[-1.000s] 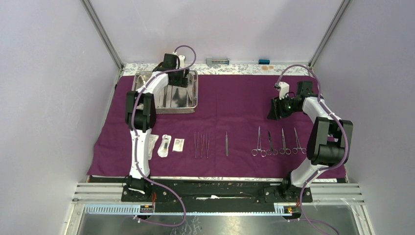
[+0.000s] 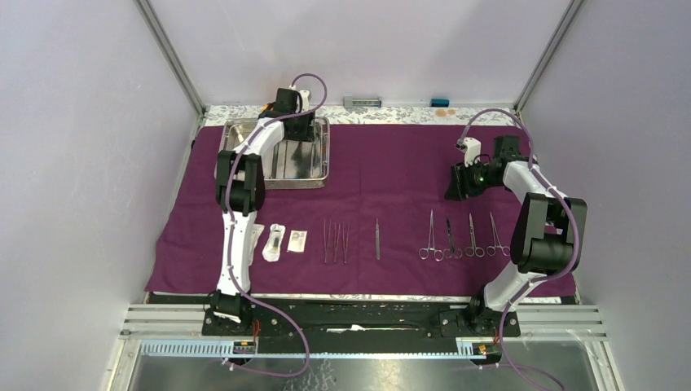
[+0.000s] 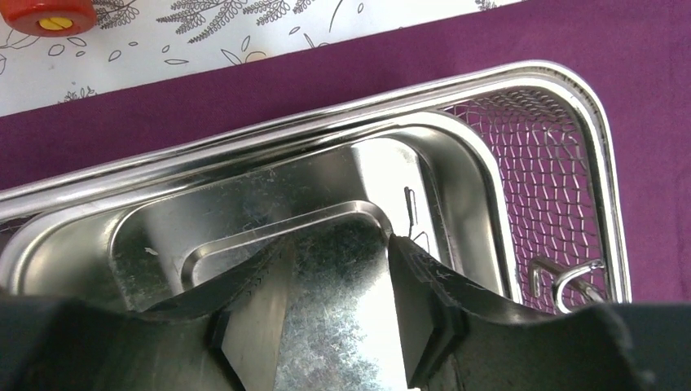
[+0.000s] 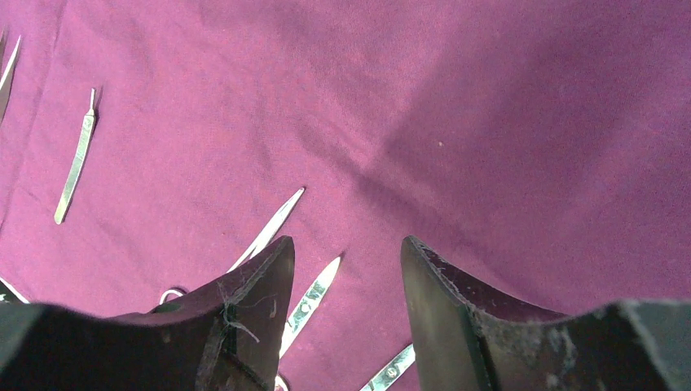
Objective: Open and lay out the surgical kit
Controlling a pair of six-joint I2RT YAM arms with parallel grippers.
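The steel tray (image 2: 322,173) stands at the back left, nested in a mesh basket (image 3: 562,179). Over its right part hangs my left gripper (image 2: 307,135); in the left wrist view its fingers (image 3: 261,318) are apart, and bare tray floor shows between them. My right gripper (image 2: 458,189) is partly open above the cloth at the right, with no object between its fingers. Laid out along the front are wrapped packets (image 2: 275,243), a small flat packet (image 2: 297,241), several tweezers (image 2: 336,243), a scalpel handle (image 2: 377,240) and several ring-handled instruments (image 2: 432,236).
Purple cloth (image 2: 391,175) covers the table, clear between tray and right arm. A grey box (image 2: 362,103) and a blue block (image 2: 440,103) stand on the back edge. An orange-red object (image 3: 47,16) sits behind the tray. A basket handle (image 3: 570,281) shows on the right.
Over the tray, my left gripper has moved slightly towards the back. My right arm and the laid-out instruments look unchanged.
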